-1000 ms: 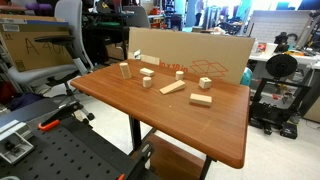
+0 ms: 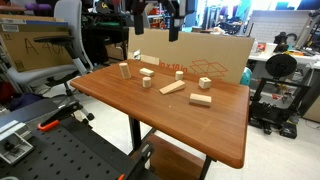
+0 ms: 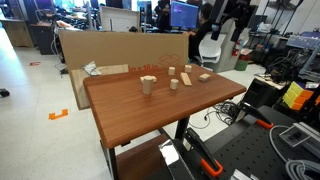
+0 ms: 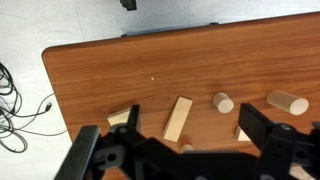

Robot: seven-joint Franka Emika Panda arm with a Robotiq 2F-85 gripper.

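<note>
My gripper point(image 2: 156, 25) hangs high over the table point(image 2: 205, 128), its fingers wide apart and nothing between them. Several pale wooden blocks are spread out below it. A flat stick-like block point(image 4: 177, 118) appears between the dark fingers in the wrist view, well below them. To its right stand a small cylinder point(image 4: 223, 102) and a larger cylinder point(image 4: 288, 102). A short block point(image 4: 119, 116) sits on the left, partly hidden by a finger. In exterior view 1, a rectangular block point(image 2: 200, 100) lies nearest the right side, with a cube-like block point(image 2: 204, 82) behind it.
A cardboard panel point(image 2: 215, 52) stands along the table's back edge. The tabletop's front part is bare. A dark bench point(image 2: 65, 150) with tools is in front of the table, and an office chair point(image 2: 38, 52) stands on the left.
The blocks stay where they were.
</note>
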